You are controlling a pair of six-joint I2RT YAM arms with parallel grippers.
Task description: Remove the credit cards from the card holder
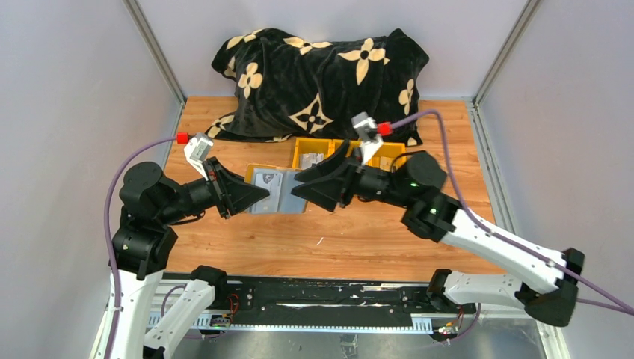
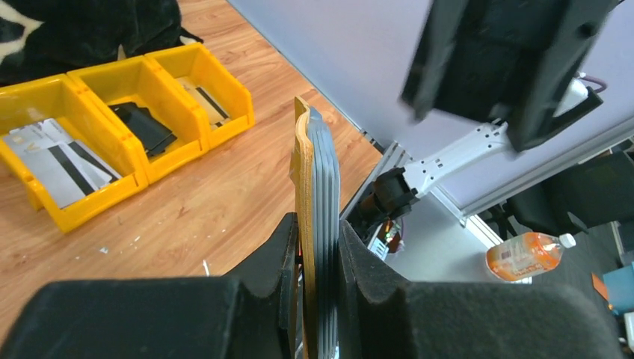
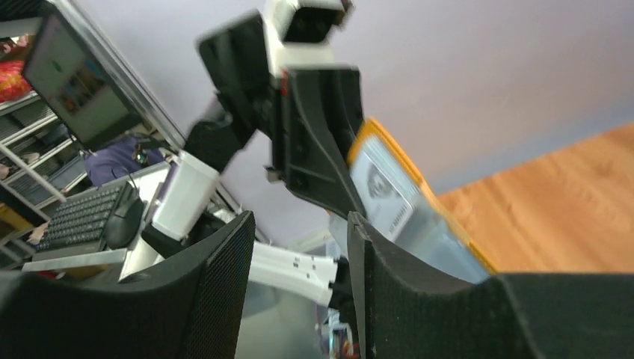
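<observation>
The card holder (image 1: 288,196), yellow-edged with clear grey-blue sleeves, hangs opened out above the table. My left gripper (image 1: 253,197) is shut on its left side; in the left wrist view the holder (image 2: 317,224) stands edge-on between the fingers, its sleeves stacked. A pale card (image 1: 267,188) shows inside a left sleeve, and the right-hand sleeve looks empty. Close to the holder's right edge, my right gripper (image 1: 312,193) is open. In the right wrist view a gap shows between its fingers, and the holder (image 3: 419,202) is beyond them, blurred.
Yellow bins (image 2: 161,97) stand at the back of the table, holding white-and-black cards (image 2: 63,161), dark cards (image 2: 143,127) and a tan card (image 2: 208,105). A black flowered cushion (image 1: 318,82) lies behind them. The front middle of the table is clear.
</observation>
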